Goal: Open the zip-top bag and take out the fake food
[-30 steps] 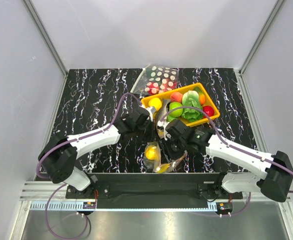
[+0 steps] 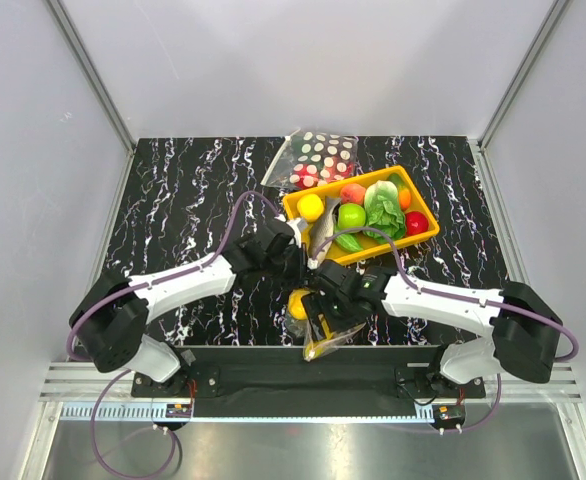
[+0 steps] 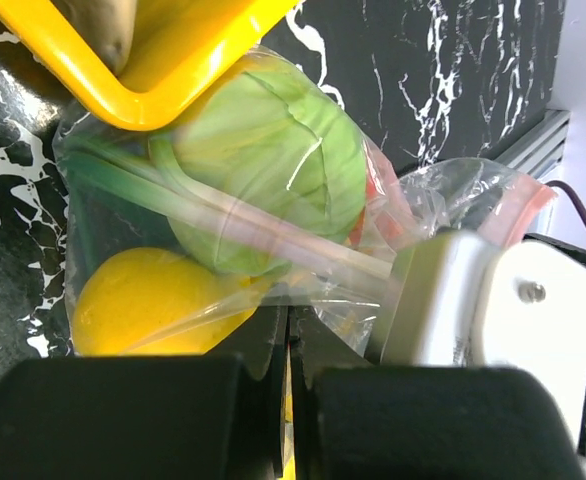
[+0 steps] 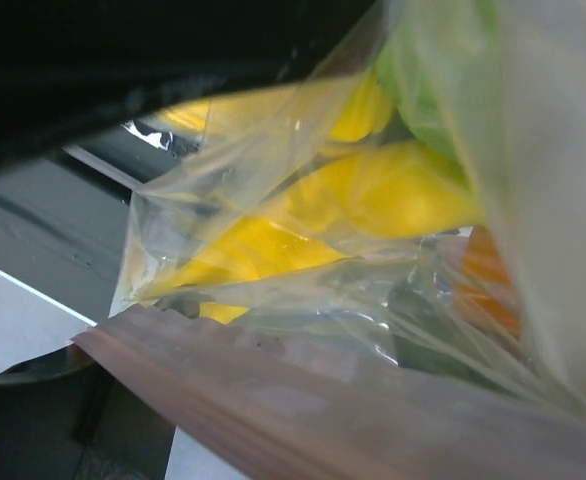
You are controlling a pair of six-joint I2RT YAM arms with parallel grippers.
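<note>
The clear zip bag (image 2: 335,345) lies near the table's front edge, partly hidden under my right gripper (image 2: 317,316). Through its film in the left wrist view show a round yellow fruit (image 3: 148,305) and a leafy green cabbage (image 3: 273,150). In the right wrist view, yellow pieces (image 4: 383,195), something orange (image 4: 488,280) and something green are seen inside, with the zip strip (image 4: 233,395) in front. My left gripper is shut at the bag's edge; film meets its tips, but a pinch is hard to confirm. Dark right fingers (image 4: 123,70) stand apart, bag film between them.
A yellow bin (image 2: 428,225) holding several fake fruits and vegetables stands just behind the grippers. Behind it lies a dotted pouch (image 2: 325,158). Marbled table (image 2: 188,200) is free on the left. Both arms crowd together over the bag.
My right arm has swung left and toward the front, its gripper lowering over the bag's right part, which has shifted frontward. The left arm has hardly moved.
</note>
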